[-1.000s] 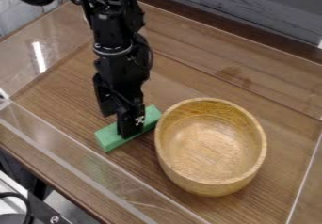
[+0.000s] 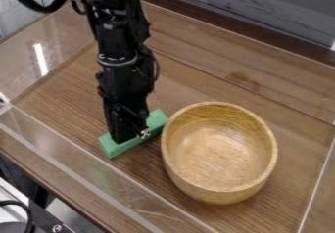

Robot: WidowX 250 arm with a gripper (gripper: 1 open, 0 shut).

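Note:
My black gripper (image 2: 128,129) reaches down to a green oblong object (image 2: 120,145) lying on the wooden tabletop. Its fingertips are low at the object, near the middle and upper edge, and partly hide it. The gripper looks shut; I cannot make out anything held between its fingers. A round yellow bowl (image 2: 217,164) sits just right of the green object.
The wooden table (image 2: 236,70) is clear behind the bowl and to the right. A clear edge strip runs along the lower left, with dark cables beyond it. A grey wall stands at the back left.
The gripper has shifted and turned slightly over the green object over the last second. The green object and the bowl look to be in about the same places.

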